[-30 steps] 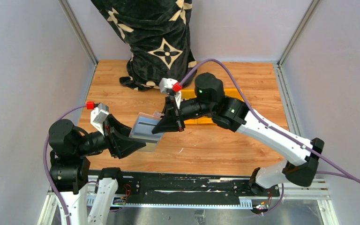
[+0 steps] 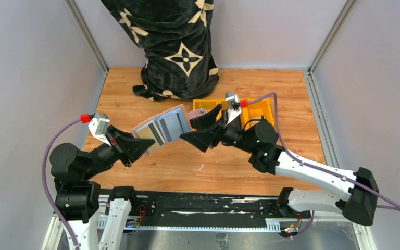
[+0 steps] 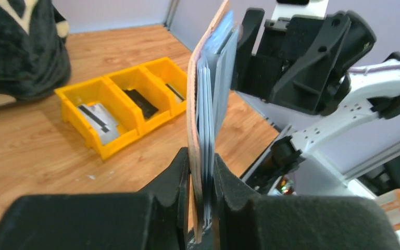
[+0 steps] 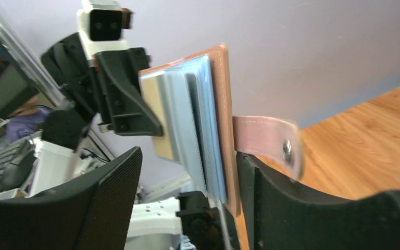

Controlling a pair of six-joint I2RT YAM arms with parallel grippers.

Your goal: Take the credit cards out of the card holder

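Note:
The pink card holder [image 2: 159, 130] with blue and tan cards is raised above the table; my left gripper [image 2: 133, 147] is shut on it at the left end. In the left wrist view it stands edge-on [image 3: 203, 120] between the fingers. My right gripper [image 2: 202, 128] is part open beside the holder's right end, its fingers spread. In the right wrist view the stack of blue cards [image 4: 195, 125] sits in the holder just beyond and between those fingers, with a pink flap [image 4: 265, 140] sticking out to the side.
A yellow three-compartment tray [image 3: 99, 88] with grey and black items stands on the wooden table [image 2: 250, 166] behind the right gripper. A dark patterned cloth [image 2: 177, 36] lies at the back. The front middle of the table is mostly clear.
My right gripper has moved slightly right and its fingers have spread. Since a second ago the holder has turned flatter to the top camera, and the right arm has swung toward the front.

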